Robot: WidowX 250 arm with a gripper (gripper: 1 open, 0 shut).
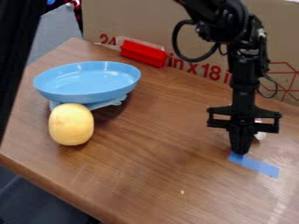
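The black gripper (242, 138) is low over the right part of the wooden table, its fingers shut with nothing visible between them, tips at the left end of a strip of blue tape (260, 166). A small white object (265, 135) is partly hidden behind the gripper. On the left, a blue plate (87, 80) rests on a light blue item (107, 103), with a yellow potato-like object (72, 125) in front of it.
A red box (142, 52) lies at the back, before a cardboard panel (181, 26). The middle and front of the wooden table (152, 166) are clear. The table's left edge drops to a dark floor.
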